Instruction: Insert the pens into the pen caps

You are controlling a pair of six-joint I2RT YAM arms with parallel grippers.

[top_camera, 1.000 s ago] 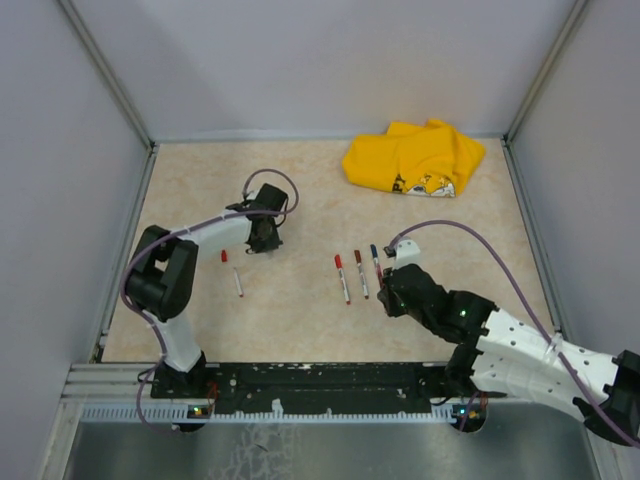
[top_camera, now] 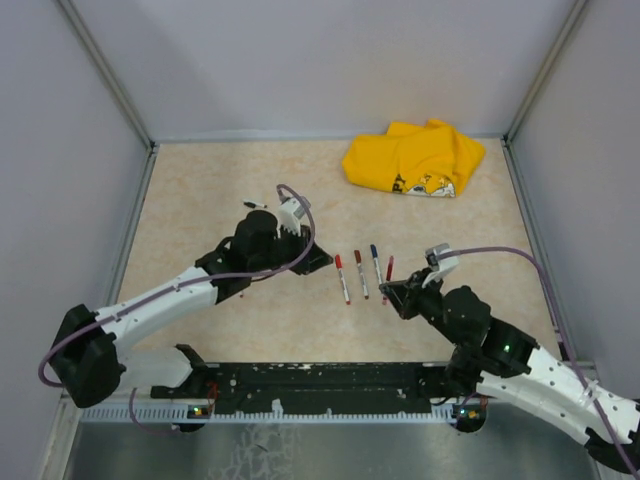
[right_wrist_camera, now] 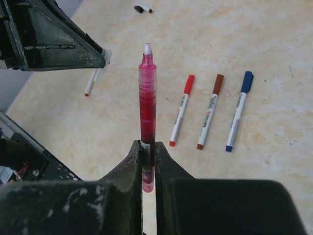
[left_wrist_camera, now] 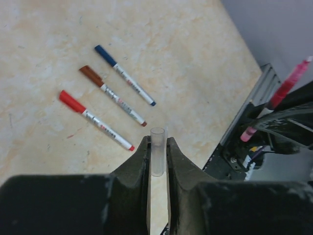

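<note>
My left gripper [top_camera: 328, 262] is shut on a clear, hollow cap [left_wrist_camera: 157, 152] that points away from its fingertips. In the right wrist view this cap [right_wrist_camera: 106, 57] shows at the left gripper's tip, to the left of the pen. My right gripper [top_camera: 385, 289] is shut on a pink pen [right_wrist_camera: 147, 98], held upright in its own wrist view with the pale tip bare. The same pink pen [left_wrist_camera: 288, 85] appears at the right of the left wrist view. Cap and pen are apart. A red pen [left_wrist_camera: 98, 122], a brown pen [left_wrist_camera: 113, 95] and a blue pen [left_wrist_camera: 125, 76] lie capped on the table.
A yellow cloth [top_camera: 415, 160] lies at the back right. Beyond the left arm are a white pen with a red end [right_wrist_camera: 91, 82] and a small black piece [right_wrist_camera: 139, 9]. The table between the left gripper and the row of pens is narrow but clear.
My left gripper has swung right and toward the front, closing much of the distance to the right one. The right gripper has shifted slightly right, still with the pink pen.
</note>
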